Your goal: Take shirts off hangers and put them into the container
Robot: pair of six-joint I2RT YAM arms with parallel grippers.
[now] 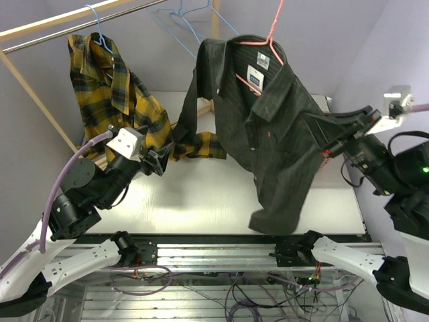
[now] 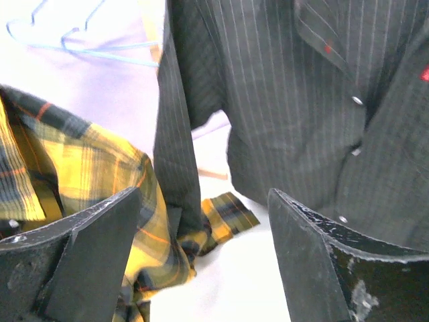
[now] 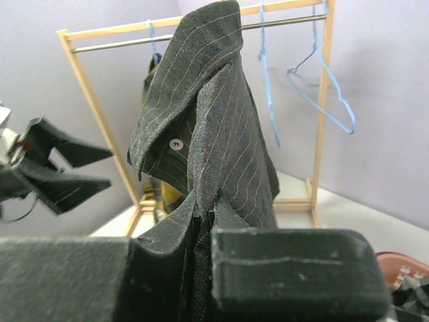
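Note:
A dark striped shirt (image 1: 234, 127) hangs from a pink hanger (image 1: 271, 41) at the upper middle; its front also fills the right of the left wrist view (image 2: 295, 114). My right gripper (image 1: 338, 131) is shut on the shirt's right side, and in the right wrist view the pinched cloth (image 3: 214, 134) rises from between its fingers. My left gripper (image 1: 158, 158) is open below and left of the shirt, with nothing between its fingers.
A yellow plaid shirt (image 1: 110, 94) hangs on the rack (image 1: 27, 31) at left, beside empty blue hangers (image 3: 322, 107). A pink basket (image 3: 399, 268) is partly hidden at right. The white table (image 1: 181, 201) is clear at front.

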